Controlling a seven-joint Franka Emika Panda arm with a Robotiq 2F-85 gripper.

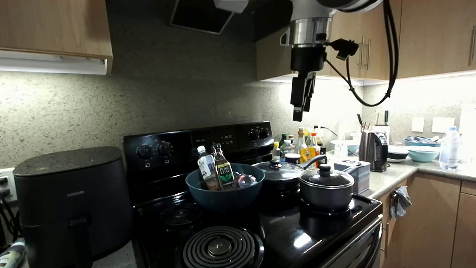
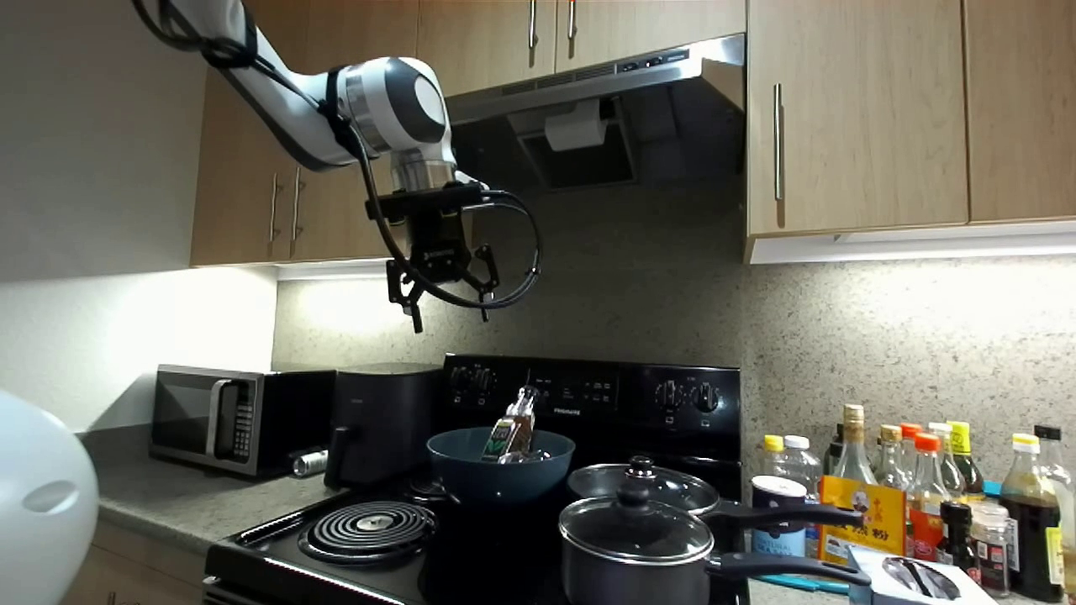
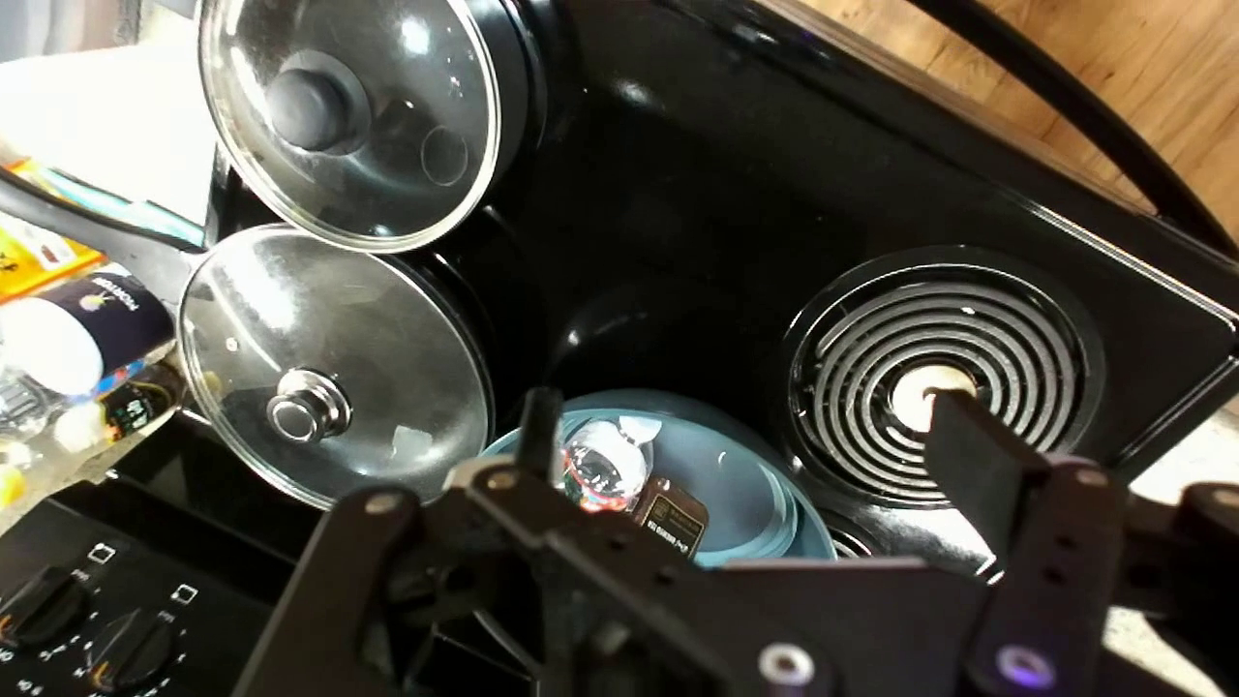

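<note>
My gripper [image 2: 450, 324] hangs open in the air above the stove, its fingers apart with nothing between them. Well below it stands a blue-green bowl [image 1: 225, 201] at the back of the stovetop. Two bottles lean inside the bowl: a clear plastic bottle [image 1: 207, 168] and a dark glass bottle with a green leaf label [image 1: 224, 169]. Beside them in the bowl lies a crumpled clear plastic item [image 1: 246, 180]. From the wrist view, the bowl [image 3: 743, 494] shows partly behind the gripper's body, which hides its lower part.
A lidded saucepan [image 1: 327, 190] and a lidded frying pan [image 1: 279, 174] stand right of the bowl, handles pointing outward. The front-left coil burner [image 1: 219, 246] is bare. A black air fryer [image 1: 73, 201] stands at the left; several condiment bottles crowd the right counter. Overhead is the range hood [image 2: 605, 96].
</note>
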